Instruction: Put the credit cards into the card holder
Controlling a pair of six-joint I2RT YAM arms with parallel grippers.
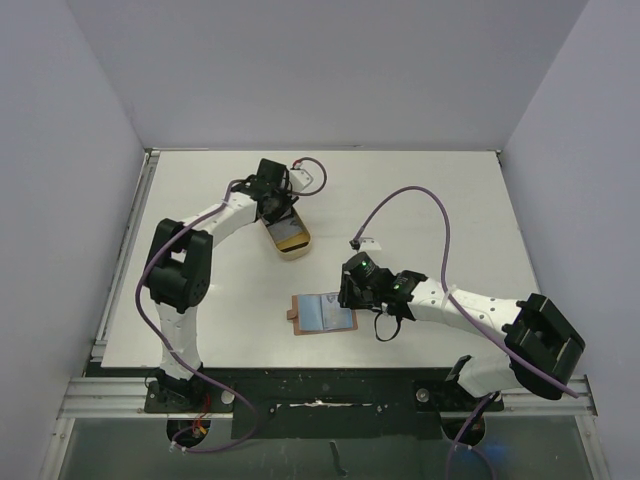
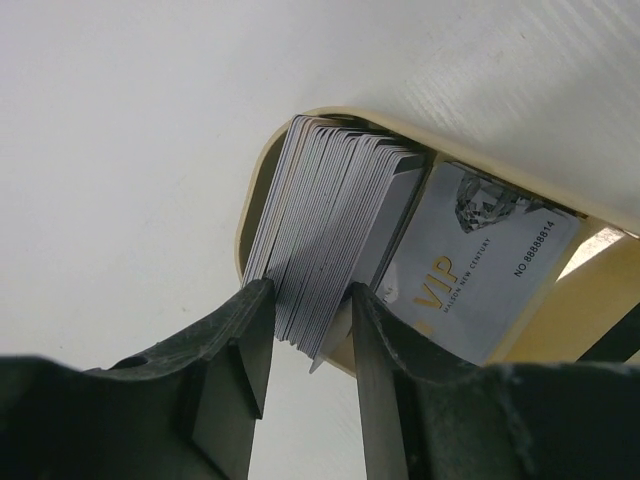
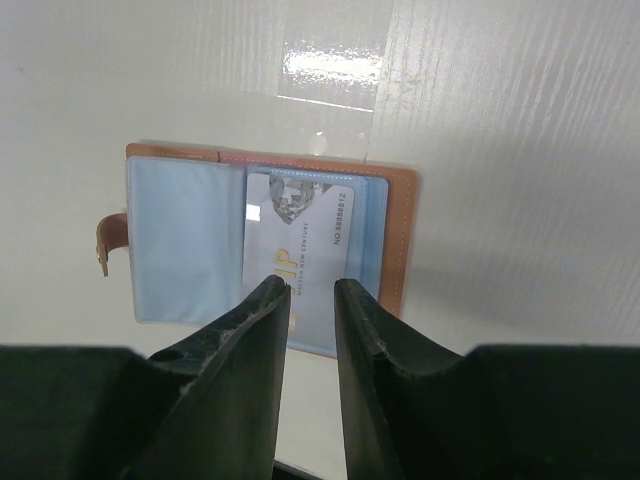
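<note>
In the left wrist view a stack of cards on edge (image 2: 320, 225) leans at one end of a tan box (image 2: 245, 235). My left gripper straddles the stack's near edge, its fingers part open; whether they touch the cards I cannot tell. A VIP card (image 2: 475, 260) lies flat in the box beside the stack. The card holder (image 3: 185, 245) rests open on the table, brown-edged with pale blue pockets and a tab at its left. Another VIP card (image 3: 310, 230) shows in its right half. Above that half, my right gripper hangs part open and empty.
The white table (image 1: 430, 200) is clear at the back right and between the box and the holder. A purple cable (image 1: 150, 270) runs along the left arm, and another (image 1: 445, 240) arches over the right arm.
</note>
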